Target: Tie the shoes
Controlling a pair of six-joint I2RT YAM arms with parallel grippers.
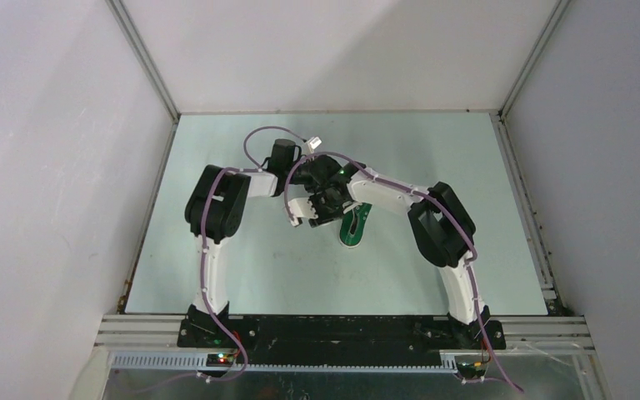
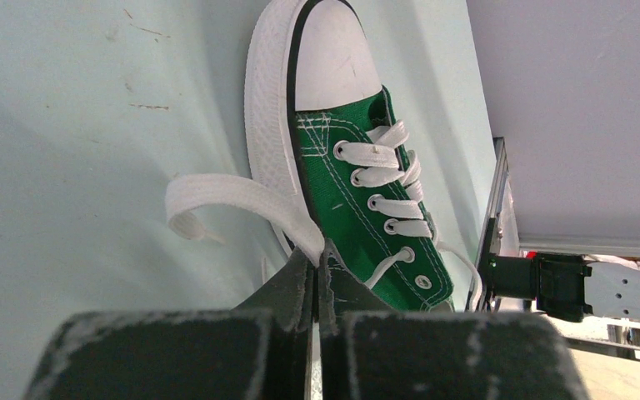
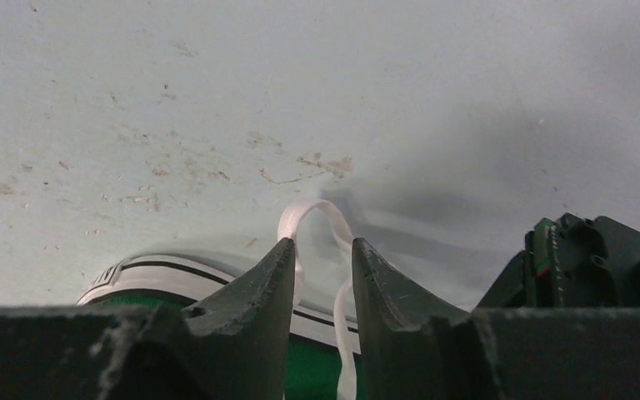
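Observation:
A green canvas shoe (image 1: 352, 228) with white toe cap and sole lies mid-table under both arms; in the left wrist view the shoe (image 2: 342, 183) shows its laced side. My left gripper is shut on a white lace (image 2: 242, 193), which loops out from its tips. My right gripper is part open, and a loop of white lace (image 3: 308, 204) rises at its fingertips above the shoe's sole (image 3: 167, 275); I cannot tell whether it touches both fingers. In the top view both grippers are largely hidden by the arms.
The pale table (image 1: 433, 150) is clear around the shoe, with walls at the back and both sides. The two arms crowd together over the middle of the table.

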